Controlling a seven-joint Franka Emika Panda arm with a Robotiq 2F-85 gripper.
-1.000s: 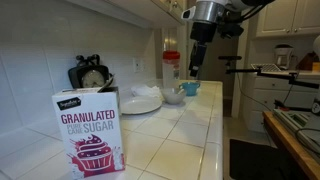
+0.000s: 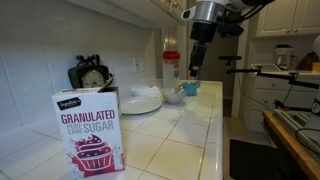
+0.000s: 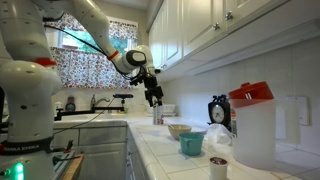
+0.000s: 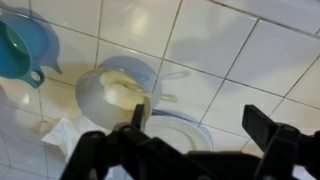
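High over the white tiled counter, my gripper points down and touches nothing. Its dark fingers stand wide apart at the bottom of the wrist view, with no object between them; the gripper is open. Below it in the wrist view, a bowl holds something pale. A blue-teal mug is at upper left. Part of a white plate shows behind the fingers. A granulated sugar box stands upright in the foreground of exterior view 1, well away from the gripper.
A clear canister with a red lid stands near the wall, close to a black clock-like item. One small can sits at the near edge. Crumpled white paper or cloth lies by the bowl. Bare tiles extend along the counter's front.
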